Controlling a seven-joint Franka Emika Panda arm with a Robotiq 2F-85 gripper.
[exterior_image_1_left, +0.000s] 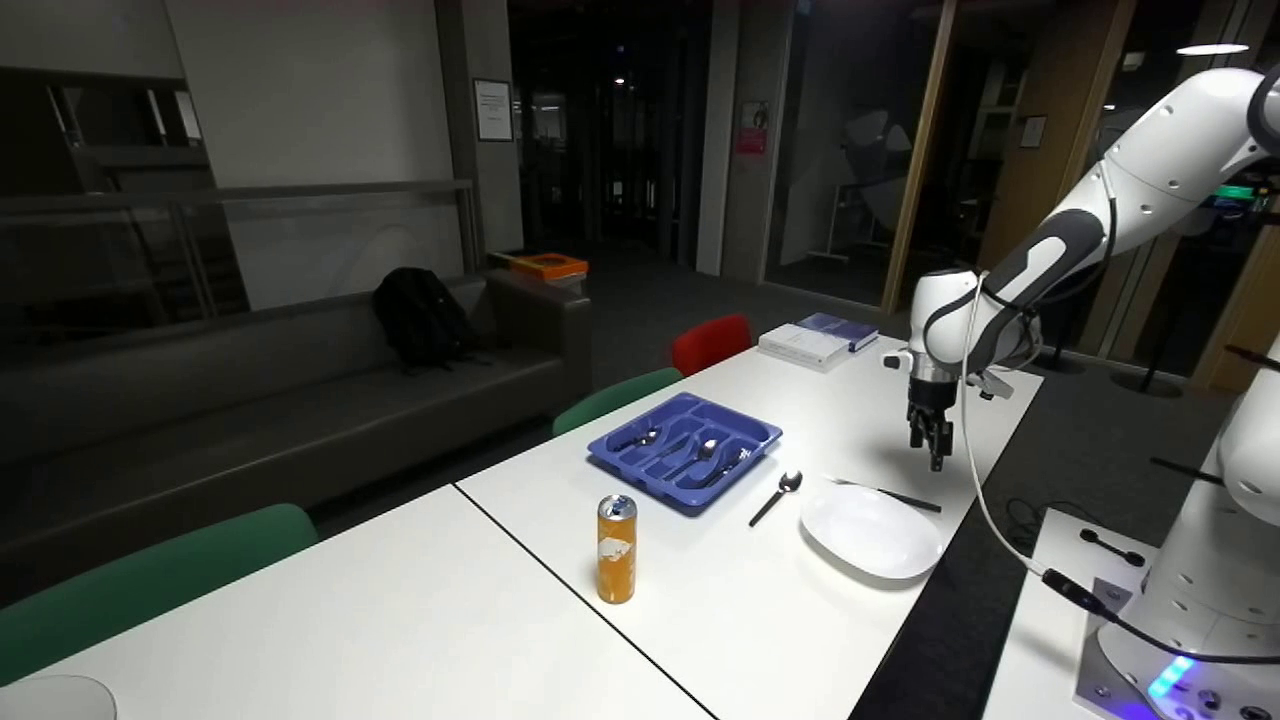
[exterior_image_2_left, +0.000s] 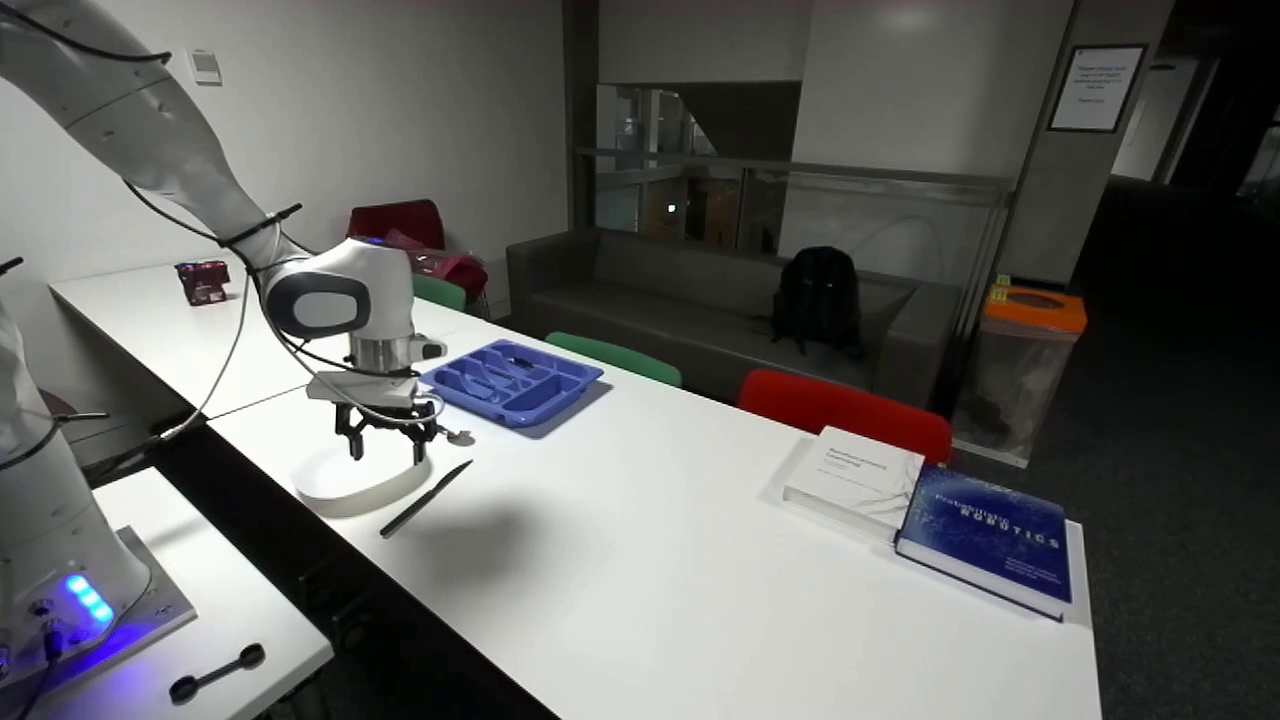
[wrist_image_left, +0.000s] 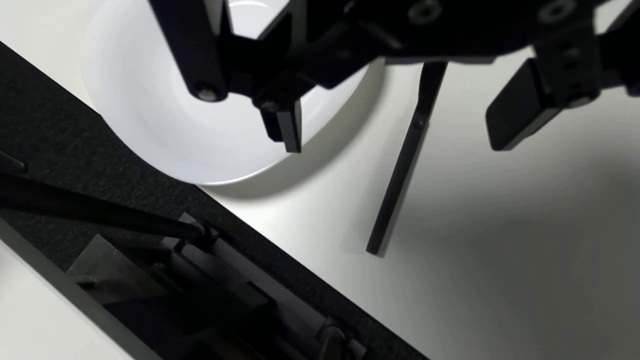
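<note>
In the wrist view my gripper stands open above the table, its two fingers wide apart with nothing between them. A knife with a dark handle lies flat on the table below, seen through the gap between the fingers; part of it is hidden behind the gripper body. The white dish sits beside the knife, near the table edge. A spoon rests on the table between the dish and the blue cutlery tray, which holds several utensils in its compartments.
An orange can stands upright left of the spoon. Two books, one white and one blue, lie at the table's far end. Much of the tabletop before them is clear. A dark gap separates this table from the robot's stand.
</note>
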